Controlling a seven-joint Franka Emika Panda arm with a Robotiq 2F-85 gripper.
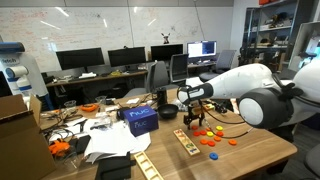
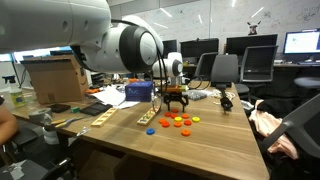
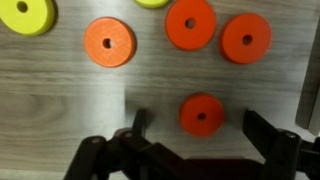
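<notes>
In the wrist view my gripper is open, its dark fingers standing left and right of a small red-orange disc with a hole in its centre. That disc lies nearer the right finger than the left one. Ahead of it on the wood are an orange disc, two more red-orange discs and yellow discs. From outside, the gripper shows low over the tabletop beside the scattered discs; its fingertips are too small there to make out.
A wooden strip with slots lies beside the discs, with another strip nearer the front. A blue box and white papers are to the left. A blue disc sits toward the front. The table's right side is clear.
</notes>
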